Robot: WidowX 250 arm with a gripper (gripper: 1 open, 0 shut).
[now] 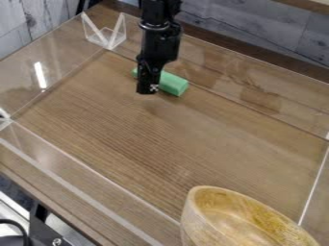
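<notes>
My black gripper (149,86) hangs from the arm at the upper middle, its fingertips low beside the left part of a green block (171,85) on the wooden table (154,154). The gripper looks shut; I see nothing held between its fingers, though they are small and dark here. The block lies behind and to the right of the fingertips, partly hidden by the gripper.
A large yellow bowl (238,217) sits at the front right. White frames stand at the back left and left edge. A dark cable lies at the lower left corner. The middle and right of the table are otherwise clear.
</notes>
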